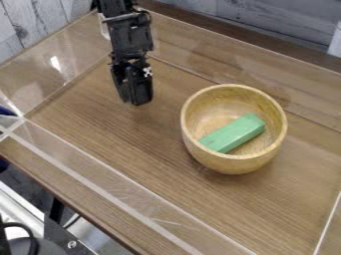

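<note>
The black robot arm reaches down from the top of the view, its gripper held above bare wooden table, left of a wooden bowl. The small dark fingers are too blurred to tell how far apart they stand or whether anything is between them. Inside the bowl lies a green block, tilted diagonally.
The wooden table is mostly clear at the left, front and back. Dark cables lie at the lower left edge. A patterned surface shows beyond the table at the top left and top right.
</note>
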